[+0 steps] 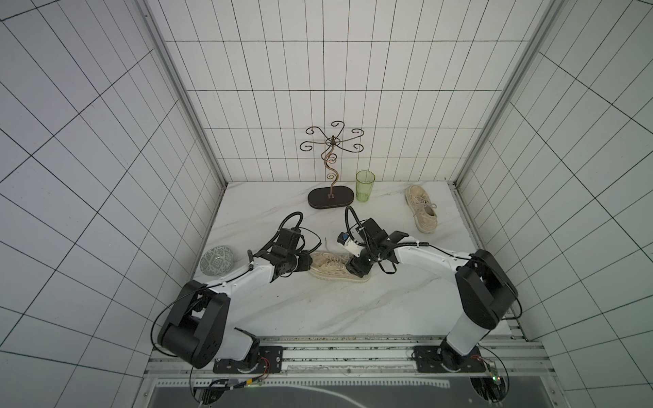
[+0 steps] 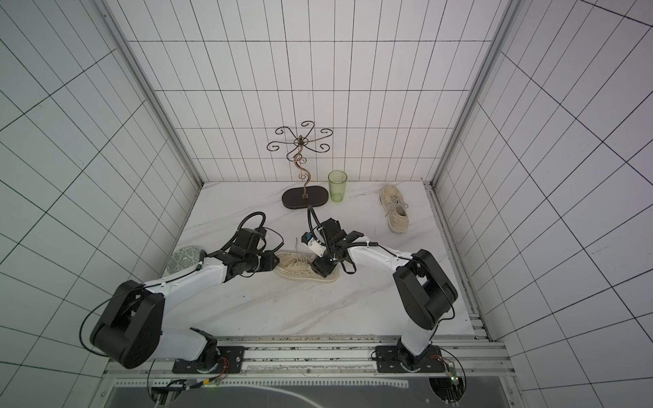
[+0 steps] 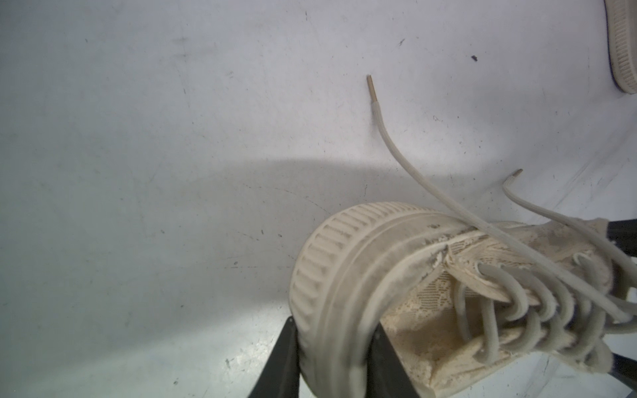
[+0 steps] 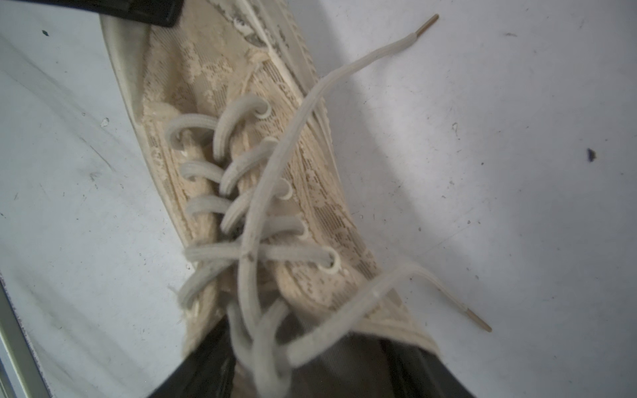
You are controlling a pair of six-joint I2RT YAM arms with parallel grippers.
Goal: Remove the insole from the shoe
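Observation:
The beige lace-up shoe [image 1: 331, 267] lies on the table between my arms, toe to the left. At its toe cap, my left gripper has one finger on either side of the rim and appears shut on it. My right gripper is open over the foot opening, its fingers [image 4: 207, 361] spread and reaching down inside the collar. A dark brown inner surface shows between those fingers; whether it is the insole cannot be made out. White laces [image 4: 262, 219] cross the tongue, and a loose loop hangs between the right fingers.
A second shoe [image 1: 421, 208] lies at the back right. Behind stand a green glass [image 1: 364, 185] and a scrolled metal stand on a dark base [image 1: 330, 198]. A patterned grey round dish [image 1: 217, 261] sits at the left. The front table strip is clear.

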